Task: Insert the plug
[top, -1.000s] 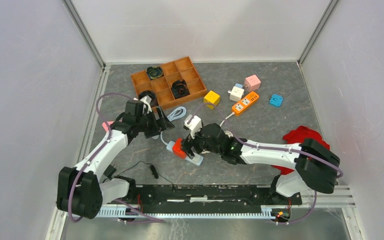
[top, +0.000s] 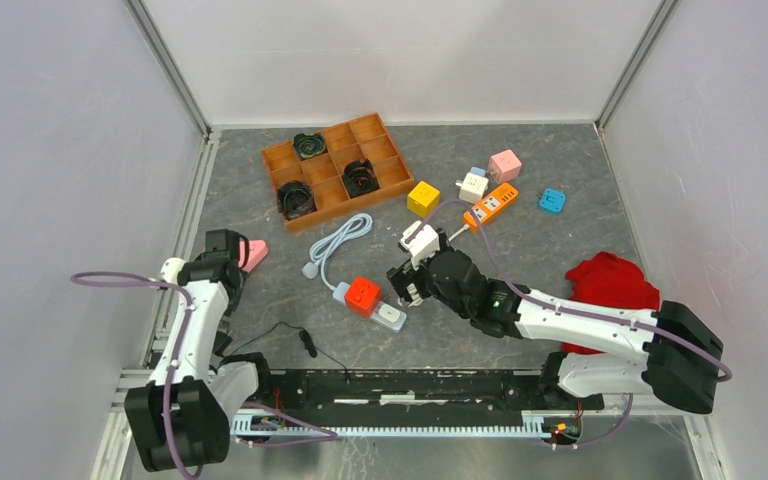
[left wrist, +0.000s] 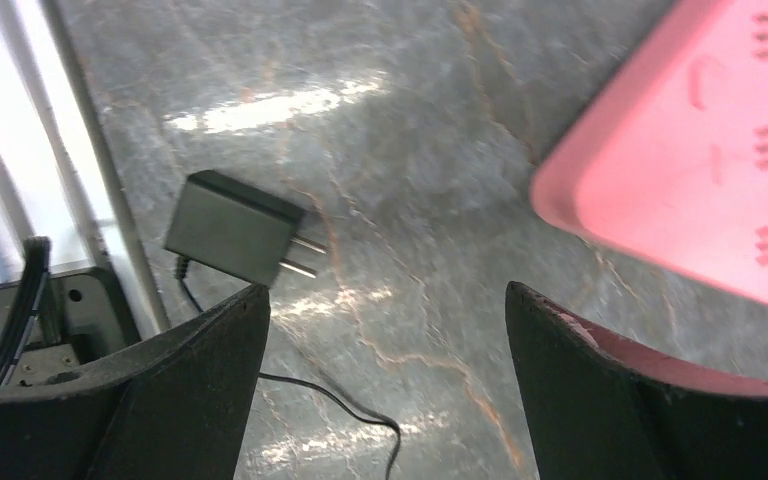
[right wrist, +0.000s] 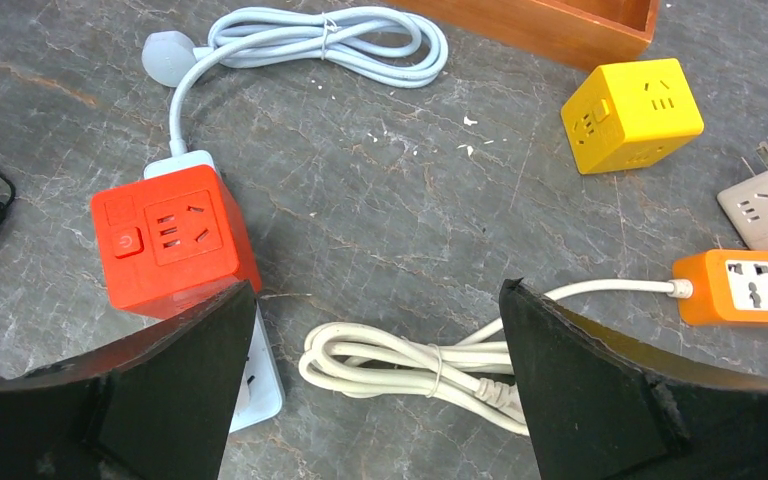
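Observation:
A black plug adapter [left wrist: 235,225] with two pins lies on the table at the left edge, just beyond the left fingertip of my open left gripper as seen from above in the left wrist view, with nothing held. A pink socket block [left wrist: 690,150] is right of it. My right gripper hangs open over a coiled white cable [right wrist: 390,355], beside a red socket cube [right wrist: 165,235] on a light-blue power strip [right wrist: 260,380].
A yellow cube [right wrist: 620,115], white adapter [right wrist: 765,205] and orange strip [right wrist: 720,285] lie to the right. A wooden tray [top: 385,160] is at the back, a red cloth [top: 610,280] at the right.
My left gripper has moved from the middle to the left edge, over the black adapter's area. My right gripper has moved slightly right, away from the red cube.

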